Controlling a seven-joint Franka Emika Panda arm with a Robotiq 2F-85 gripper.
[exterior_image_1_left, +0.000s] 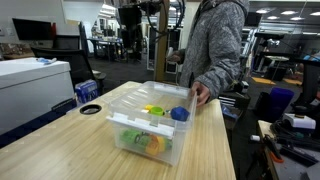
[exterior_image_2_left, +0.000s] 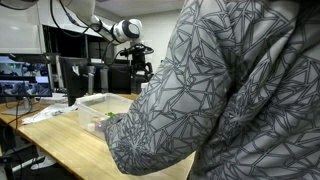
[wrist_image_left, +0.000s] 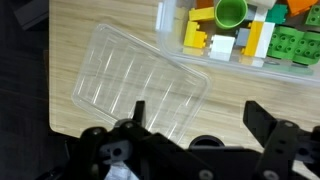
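Observation:
A clear plastic bin (exterior_image_1_left: 143, 123) of colourful blocks stands on the wooden table in exterior view 1, with a person's hand (exterior_image_1_left: 204, 95) at its right side. Green, yellow and blue pieces show inside it. At the top right of the wrist view is the same bin (wrist_image_left: 235, 64), holding a green cup (wrist_image_left: 231, 12) and several blocks. A clear, empty tray or lid (wrist_image_left: 135, 85) lies tilted beside it; which of the two cannot be told. Above the table hangs my gripper, its fingers wide apart and nothing between them.
A black ring-shaped object (exterior_image_1_left: 90, 109) and a blue box (exterior_image_1_left: 87, 92) are at the table's far left. The person's patterned sleeve (exterior_image_2_left: 200, 90) blocks much of exterior view 2. Bare table (exterior_image_1_left: 55, 150) lies left of the bin.

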